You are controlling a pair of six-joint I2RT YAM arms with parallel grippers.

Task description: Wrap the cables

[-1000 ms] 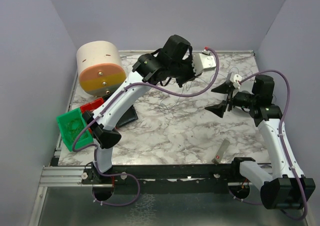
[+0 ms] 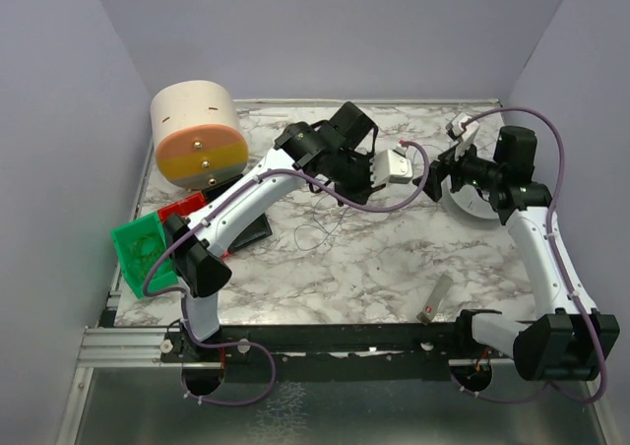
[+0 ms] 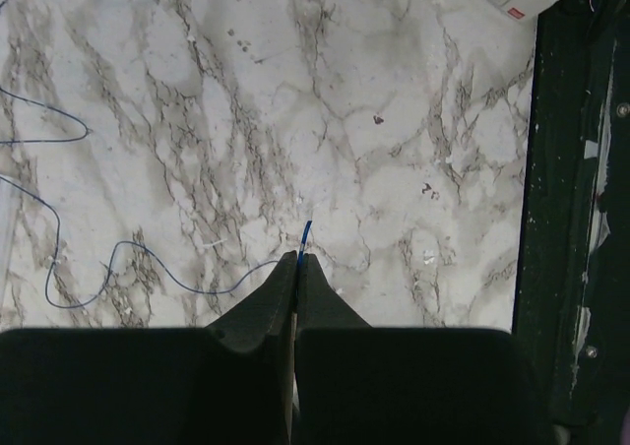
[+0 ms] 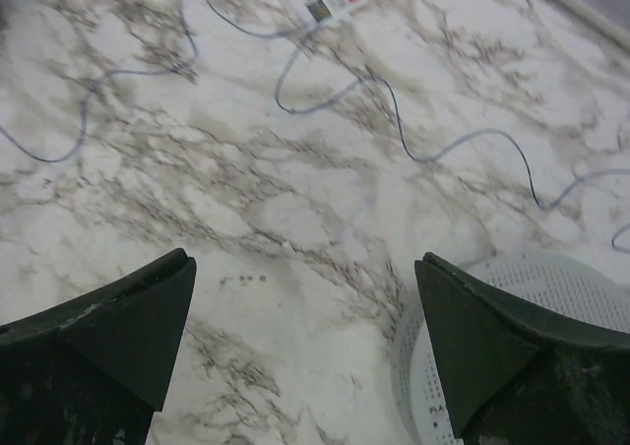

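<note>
A thin blue cable [image 3: 148, 253] winds loosely over the marble table in the left wrist view. Its short blue end stands up from between the tips of my left gripper, which is shut on it. In the top view, more of the cable [image 2: 313, 233] lies in loops in front of the left arm. My right gripper is open, its black fingers [image 4: 128, 312] wide apart with only bare table between them. Beyond them, the cable [image 4: 404, 140] runs in waves across the table, touching neither finger.
A round white object [image 2: 477, 201] lies under the right arm. A slim pale box [image 2: 434, 297] rests near the front edge. To the left are green [image 2: 128, 258] and red bins and a large cream-and-orange container [image 2: 197, 120]. The front middle is clear.
My left gripper has come toward the front of the table. The right gripper has turned and shifted toward the back, uncovering more of the round white object.
</note>
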